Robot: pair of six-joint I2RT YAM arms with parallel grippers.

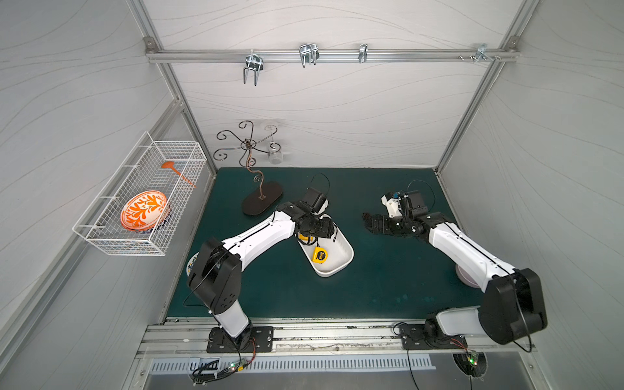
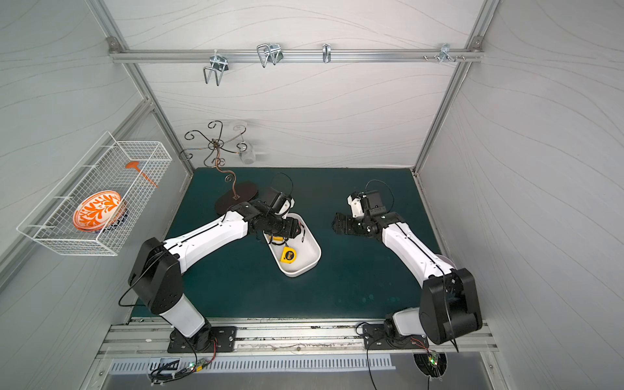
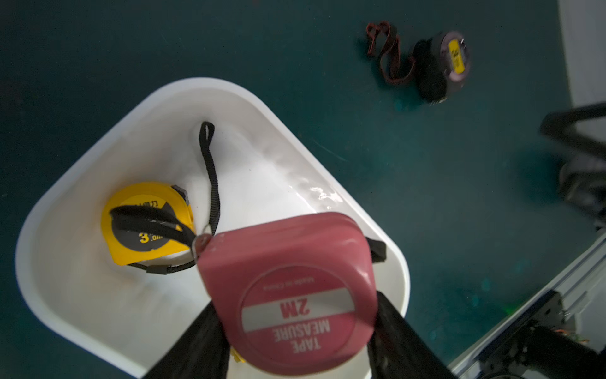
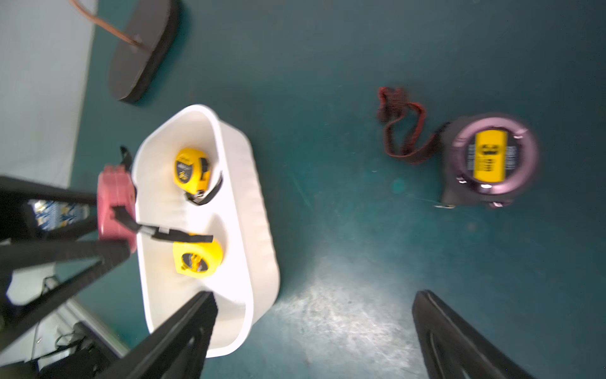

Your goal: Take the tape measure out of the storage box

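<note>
The white storage box (image 1: 339, 260) holds yellow tape measures (image 3: 135, 230) with black straps. My left gripper is shut on a pink 2M tape measure (image 3: 284, 265), lifted over the box, its strap dangling. My right gripper is open above the table, to the right of the box. A dark tape measure (image 4: 489, 158) with a brown strap lies on the table outside the box, below the right gripper.
A metal stand on a dark base (image 1: 260, 201) is behind the box. A wire basket (image 1: 133, 240) with an orange-patterned bowl and an orange utensil hangs at the left. A pink dish (image 1: 466, 278) is partly hidden by the right arm. The front table is clear.
</note>
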